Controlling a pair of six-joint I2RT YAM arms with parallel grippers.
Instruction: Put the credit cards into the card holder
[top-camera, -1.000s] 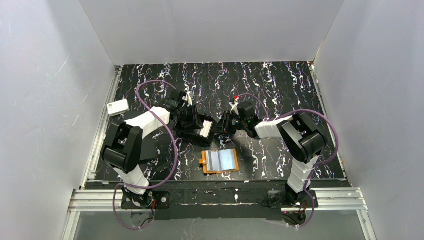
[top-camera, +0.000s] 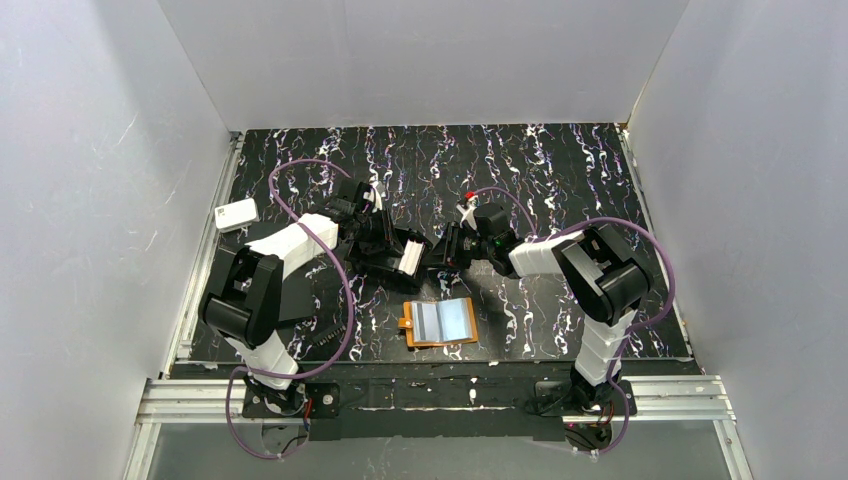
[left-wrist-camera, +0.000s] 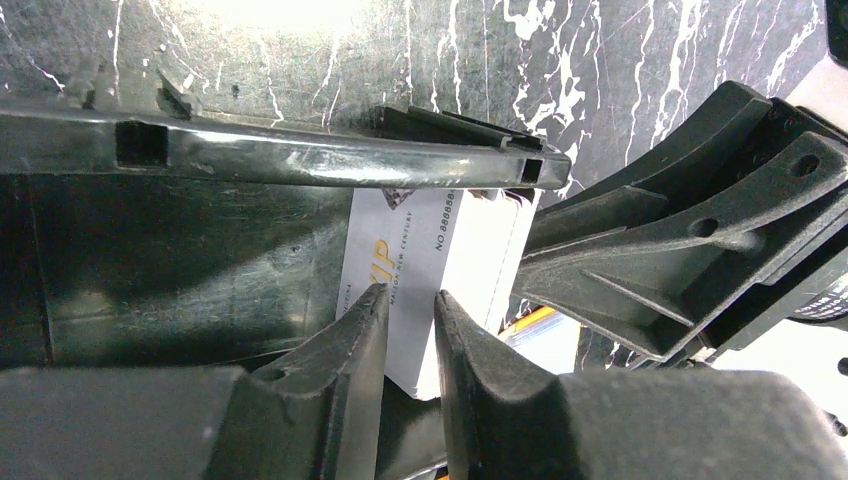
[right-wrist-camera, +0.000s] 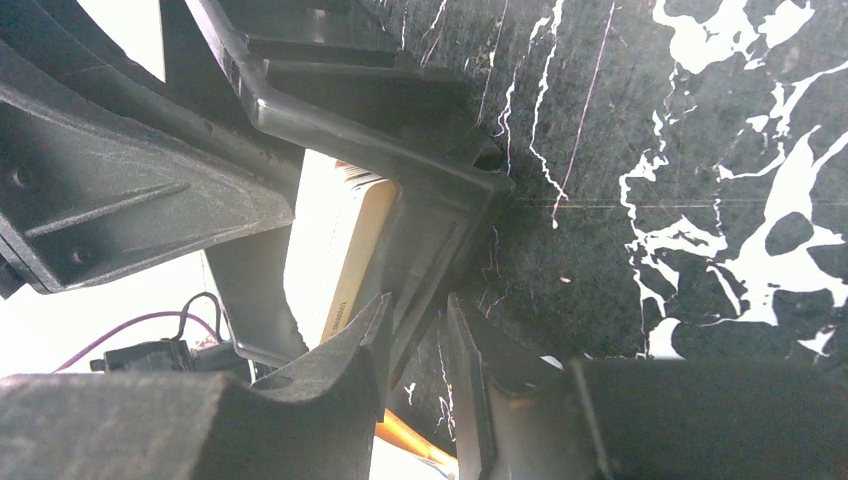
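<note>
A stack of cards (top-camera: 411, 257) stands in a black box (top-camera: 385, 265) near the middle of the table. On its front card (left-wrist-camera: 408, 250) the gold letters IP are readable in the left wrist view. My left gripper is part open at this card face, its fingertips apart and no card clearly gripped. On the other side, my right gripper is shut on the wall of the black box. Below the box in the top view, the orange-edged card holder (top-camera: 441, 323) lies opened flat, showing its pale inner sleeves.
A small white box (top-camera: 236, 215) lies at the left edge. A dark ribbed object (top-camera: 328, 334) rests at the lower left, near a dark flat panel (top-camera: 296, 297). The back and right of the marbled table (top-camera: 570, 175) are free.
</note>
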